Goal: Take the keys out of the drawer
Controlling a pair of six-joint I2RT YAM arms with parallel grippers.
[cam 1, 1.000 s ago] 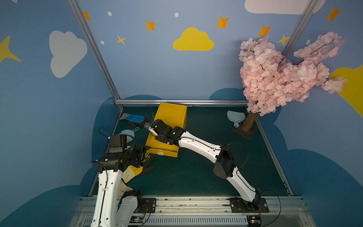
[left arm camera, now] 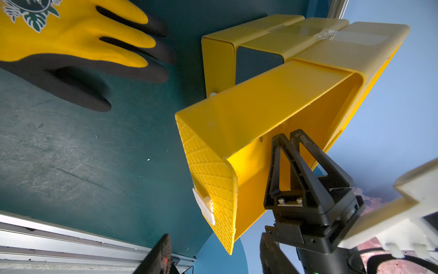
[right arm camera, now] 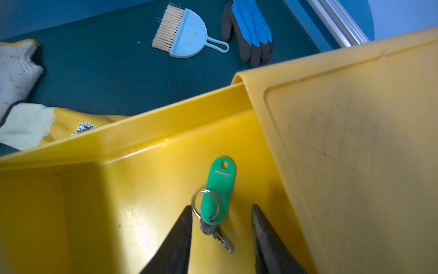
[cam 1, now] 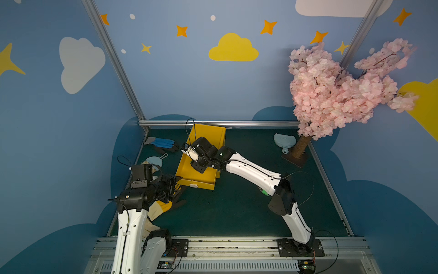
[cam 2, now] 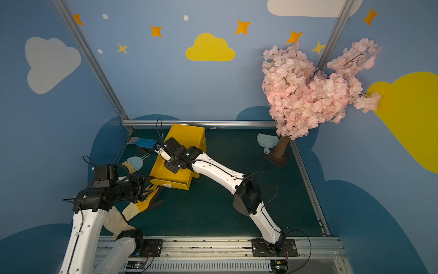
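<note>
The keys (right arm camera: 222, 240), on a metal ring with a green tag (right arm camera: 223, 180), lie on the floor of the pulled-out yellow drawer (right arm camera: 141, 182). My right gripper points down into the drawer, fingers apart, with the ring and keys between its fingertips in the right wrist view; I see no contact. From the side, the left wrist view shows the right gripper's fingers (left arm camera: 285, 159) inside the drawer. My left gripper hangs near the drawer's front face, fingers apart and nothing between them.
Beyond the drawer lie a blue brush (right arm camera: 189, 36) and a blue glove (right arm camera: 251, 27). A yellow glove (left arm camera: 91, 36) is beside the drawer front. The yellow cabinet top (right arm camera: 360, 132) borders the right gripper closely. A blue dustpan (cam 1: 285, 141) stands near the tree.
My right arm has shifted to the right, and its gripper with it, over the drawer. The left arm is nearly where it was; the drawer has not moved.
</note>
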